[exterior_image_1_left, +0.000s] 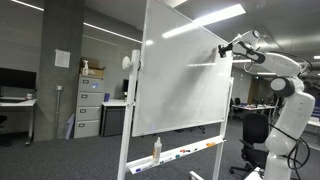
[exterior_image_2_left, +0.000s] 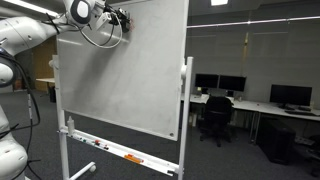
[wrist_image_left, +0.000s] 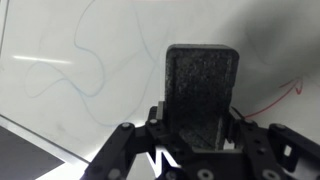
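Observation:
A dark, block-shaped eraser (wrist_image_left: 201, 85) is clamped in my gripper, which is shut on it. Behind it in the wrist view spreads the whiteboard (wrist_image_left: 60, 105), with faint blue lines (wrist_image_left: 102, 72) left of the eraser and a red stroke (wrist_image_left: 275, 102) to its right. In exterior view 1 the gripper (exterior_image_1_left: 224, 50) is up by the top right part of the whiteboard (exterior_image_1_left: 180, 85). Exterior view 2 has the gripper (exterior_image_2_left: 122, 18) near the board's upper edge. Whether the eraser touches the surface I cannot tell.
Below the board runs a tray (exterior_image_1_left: 185, 157) carrying a spray bottle (exterior_image_1_left: 157, 150) and several markers. An orange item (exterior_image_2_left: 133, 158) lies on it too. Desks and an office chair (exterior_image_2_left: 215, 117) stand in the background, away from the arm.

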